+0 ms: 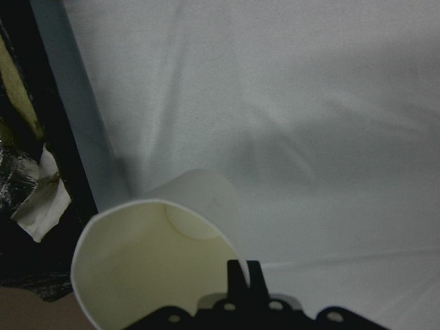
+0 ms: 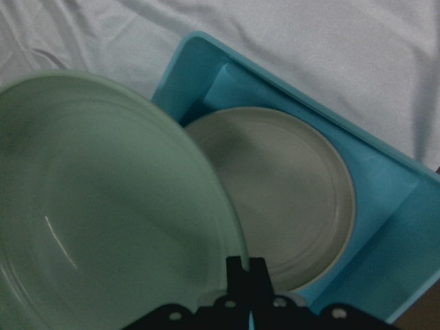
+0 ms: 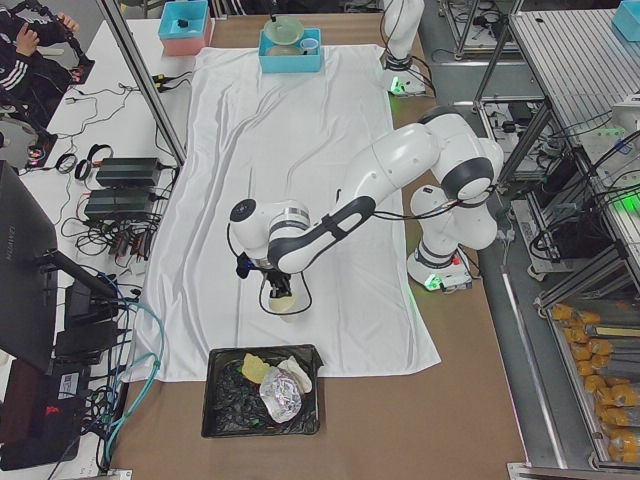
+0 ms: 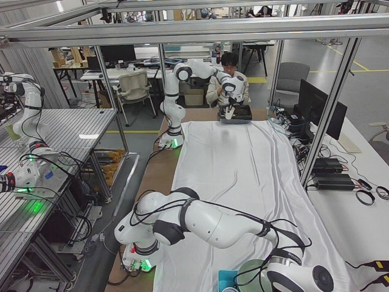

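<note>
My left gripper is shut on the rim of a paper cup (image 1: 130, 268), held tilted beside the black bin (image 3: 210, 400), which holds crumpled foil (image 3: 280, 395), white paper and a yellow piece. My right gripper is shut on the rim of a green plate (image 2: 103, 192), held over a light-blue tub (image 2: 405, 234) at the far end in the camera left view. Inside the tub lies a grey plate (image 2: 282, 192); a small pale-blue container (image 3: 310, 45) also shows there.
A white cloth (image 3: 300, 140) covers the middle of the table and is clear between tub and bin. Metal frame posts and a side desk with monitor and cables border the table.
</note>
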